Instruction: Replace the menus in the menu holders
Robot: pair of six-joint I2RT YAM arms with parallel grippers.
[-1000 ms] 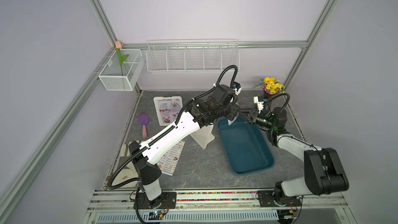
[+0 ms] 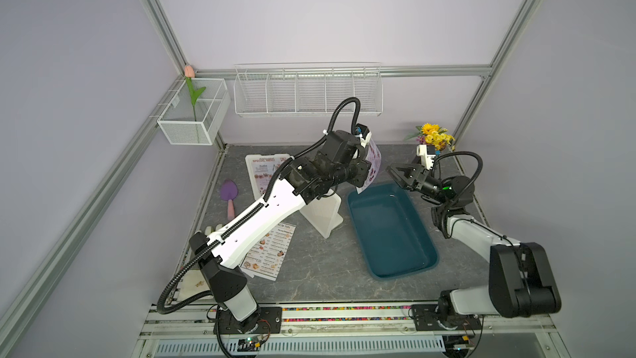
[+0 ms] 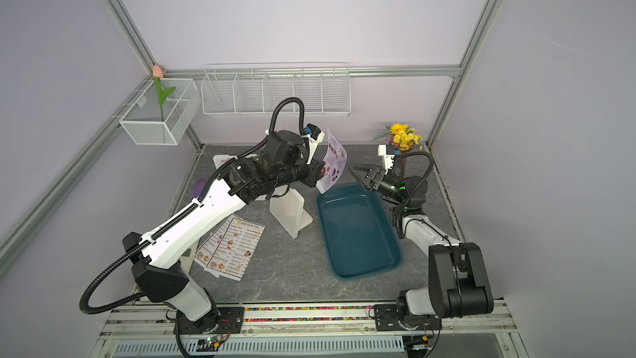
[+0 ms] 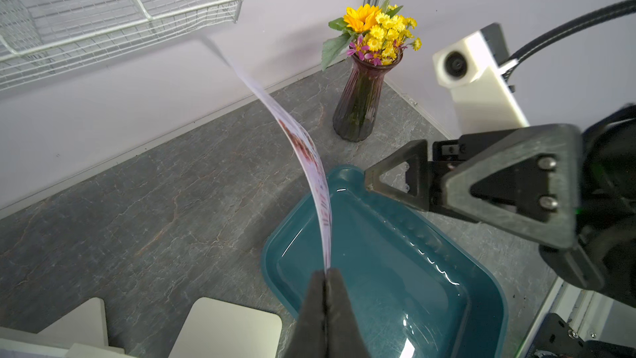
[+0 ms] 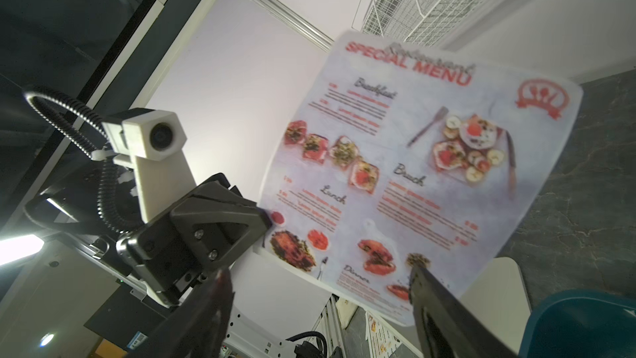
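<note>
My left gripper is shut on the edge of a thin "Special Menu" sheet point(image 5: 404, 165), held in the air above the back of the teal tray point(image 2: 397, 225). The sheet bends upward from the fingers. Facing it, my right gripper stands open and apart from the paper, with nothing between its fingers. One white menu holder point(image 2: 322, 213), on the table left of the tray, shows a blank white face. Another holder point(image 2: 251, 175), behind the left arm, carries a similar special menu point(image 2: 266, 167). Overlapping menus point(image 3: 237, 246) lie flat at the front left.
A vase of flowers point(image 4: 361, 96) stands at the back right near the right arm. A purple spatula point(image 2: 228, 191) lies far left. Wire baskets point(image 2: 308, 92) hang on the back wall. Table between the flat menus and tray is clear.
The grippers have drawn apart: the left moved left with the sheet, the right moved right. More of the sheet now shows, clear of the right fingers.
</note>
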